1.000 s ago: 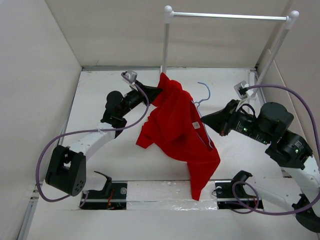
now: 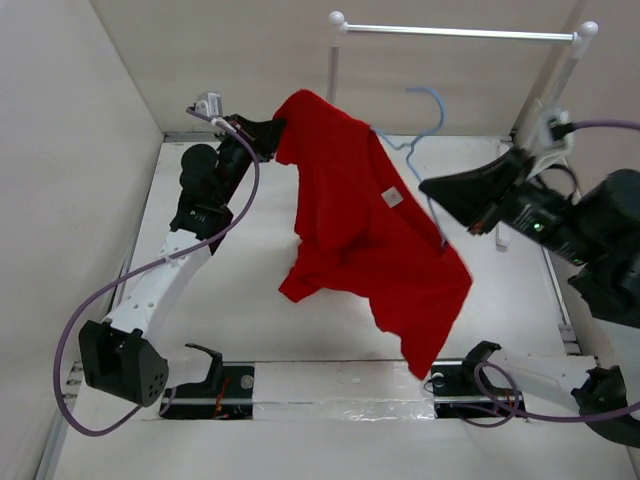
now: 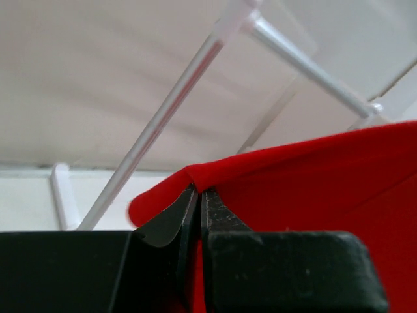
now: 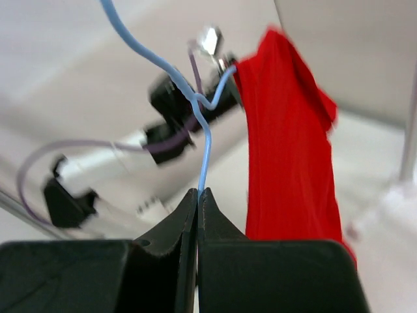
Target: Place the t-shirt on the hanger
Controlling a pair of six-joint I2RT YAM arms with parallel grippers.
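Note:
The red T-shirt point(image 2: 350, 250) hangs in the air, its upper left corner pinched by my left gripper point(image 2: 276, 128); in the left wrist view its fabric point(image 3: 313, 195) rises from between the shut fingertips. The blue hanger point(image 2: 425, 95) has its hook up and its lower part at the shirt's right side, partly hidden by it. My right gripper point(image 2: 475, 215) is shut on the hanger; in the right wrist view the thin blue wire point(image 4: 206, 156) runs up from between its fingertips.
A white rack with a horizontal bar point(image 2: 450, 32) stands at the back, above and behind the shirt. Pale walls bound the workspace left, right and back. The white floor point(image 2: 220, 320) is mostly clear.
My left gripper has moved up and leftward, stretching the shirt's top higher. The right gripper and hanger have risen and shifted rightward over the last second.

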